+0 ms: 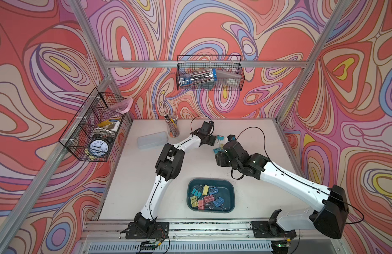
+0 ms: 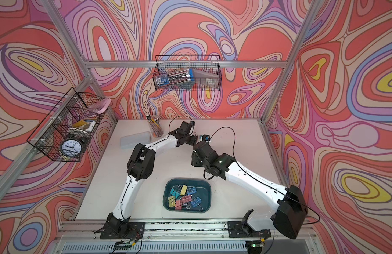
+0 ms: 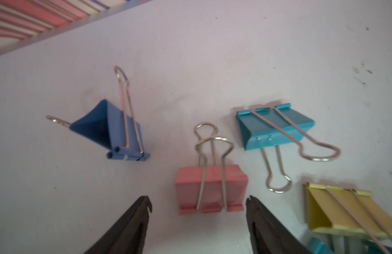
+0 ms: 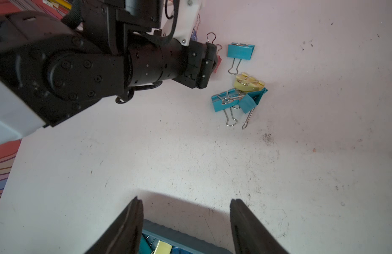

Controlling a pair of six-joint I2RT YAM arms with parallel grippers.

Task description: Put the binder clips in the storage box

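Note:
My left gripper is open above the table, a pink binder clip (image 3: 212,188) lying just beyond and between its fingertips, untouched as far as I can tell. A blue clip (image 3: 123,131) stands to the left in the left wrist view; a teal clip (image 3: 276,127) and a yellow one (image 3: 352,209) lie to the right. The right wrist view shows a cluster with a yellow clip (image 4: 248,83) and teal clips (image 4: 224,100). My right gripper is open and empty over bare table, between cluster and storage box (image 1: 211,180). Several clips lie in the box.
A grey-white case (image 1: 152,140) and a pen cup (image 1: 173,127) stand at the back left. Wire baskets hang on the left (image 1: 92,127) and back (image 1: 210,76). The left forearm reaches near the right gripper. Bare table lies left and right of the box.

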